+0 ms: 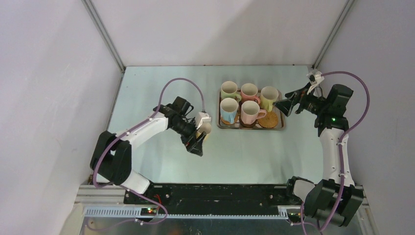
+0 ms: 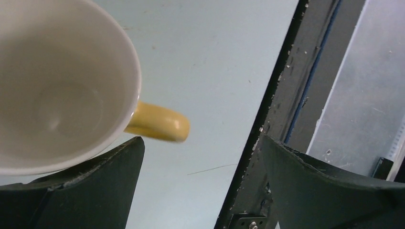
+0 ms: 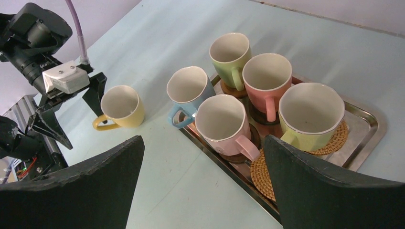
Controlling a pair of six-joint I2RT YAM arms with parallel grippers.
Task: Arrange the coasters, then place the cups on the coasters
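Note:
A yellow cup (image 3: 125,109) stands upright on the table left of the tray, its handle on the side toward my left gripper (image 1: 195,143). That gripper is open, with fingers spread. In the left wrist view the cup (image 2: 57,86) fills the upper left, and its handle (image 2: 160,123) points into the gap between the fingers, not gripped. The bare woven coaster (image 1: 267,121) lies at the tray's front right corner. My right gripper (image 1: 283,104), open and empty, hovers near the tray's right edge.
On the metal tray (image 1: 230,126) stand several cups: blue (image 1: 227,113), pink (image 1: 248,115), green (image 1: 228,90), coral (image 1: 248,92) and yellow-green (image 1: 267,99). Table in front of the tray is clear.

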